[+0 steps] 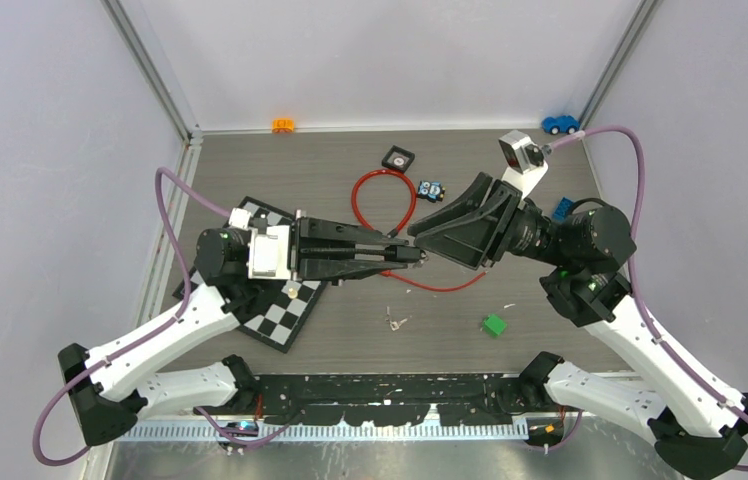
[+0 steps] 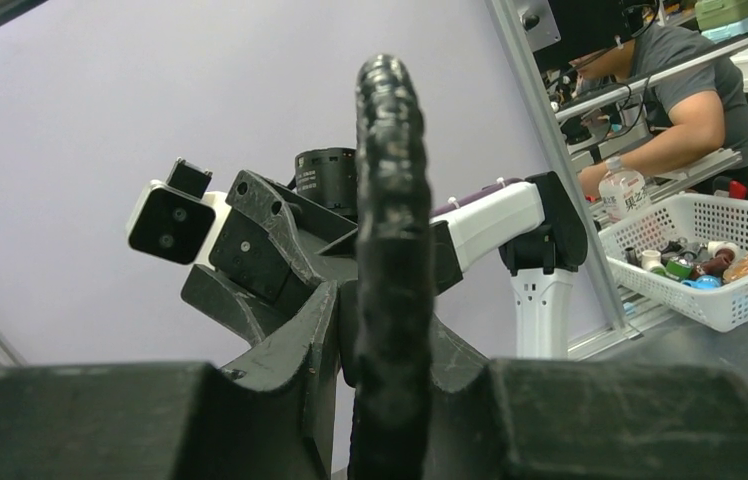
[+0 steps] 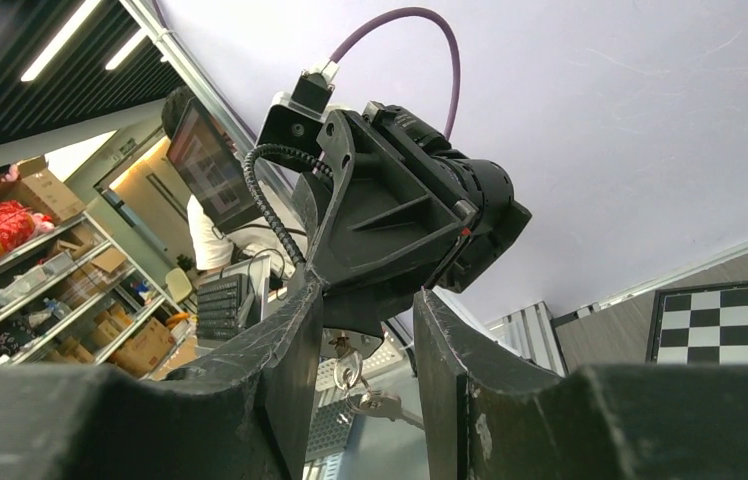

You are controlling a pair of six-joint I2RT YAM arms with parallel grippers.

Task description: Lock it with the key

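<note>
In the right wrist view, a key ring (image 3: 347, 370) with a silver key (image 3: 380, 404) hangs at the tip of my left gripper; whether that gripper still pinches it does not show. Seen from above, my left gripper (image 1: 418, 256) meets my right gripper (image 1: 416, 238) almost tip to tip over the table. The right fingers stand apart, with the keys visible through the gap between them. In the left wrist view, a thick black cable (image 2: 390, 260) covers much of the left gap. On the table below lies the red cable lock (image 1: 412, 195), its body mostly hidden under the left gripper.
Another small bunch of keys (image 1: 396, 321) lies on the table, with a green block (image 1: 493, 325) to its right. A checkered board (image 1: 290, 315) is under the left arm. Small toys and a black square piece (image 1: 398, 159) lie farther back.
</note>
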